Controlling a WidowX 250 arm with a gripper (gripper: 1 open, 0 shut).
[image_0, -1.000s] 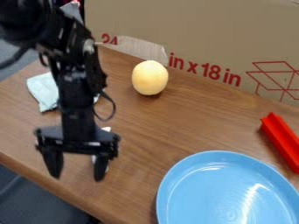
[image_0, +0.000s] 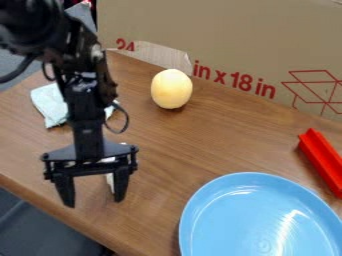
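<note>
The black gripper (image_0: 94, 185) is at the left of the wooden table (image_0: 187, 150), open, its two fingers pointing down. Part of a small white object shows behind and between the fingers, mostly hidden; whether it touches them I cannot tell. A pale yellow egg-shaped object (image_0: 171, 90) stands at the back middle. A blue plate (image_0: 254, 225) lies at the front right, and a red bar-shaped object (image_0: 322, 163) at the right edge.
A light cloth (image_0: 47, 104) lies at the back left, partly behind the arm. A cardboard box (image_0: 241, 40) stands along the back. The table's middle is clear; its near left edge runs below the gripper.
The gripper has tilted slightly, its fingertips shifting a little to the right, still covering much of the small white object. The plate, red object and egg-shaped object are unmoved.
</note>
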